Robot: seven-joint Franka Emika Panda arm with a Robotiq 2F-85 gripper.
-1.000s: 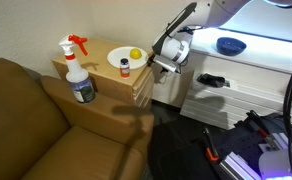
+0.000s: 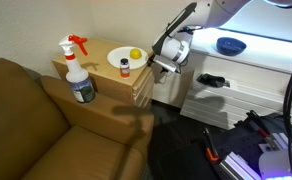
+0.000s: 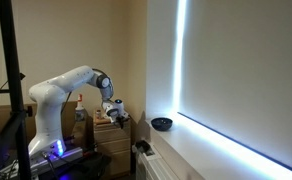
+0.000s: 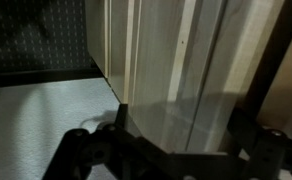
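My gripper [image 2: 164,67] is at the right end of the wooden cabinet [image 2: 121,88], just below the level of its top. In the wrist view the dark fingers [image 4: 114,128] stand wide apart at the lower left and lower right. Pale wooden boards [image 4: 171,75] fill the space in front of them; whether a finger touches the wood cannot be told. On the cabinet top are a white plate [image 2: 118,59] with a yellow round item [image 2: 136,53] and a small red-and-white jar [image 2: 125,69]. A spray bottle [image 2: 77,76] stands at the cabinet's left.
A brown sofa [image 2: 36,130] fills the front left. On the white ledge sits a dark blue bowl [image 2: 231,46], with a black item [image 2: 213,80] lower down on the white radiator [image 2: 226,103]. Dark floor [image 2: 176,145] lies open between sofa and robot base.
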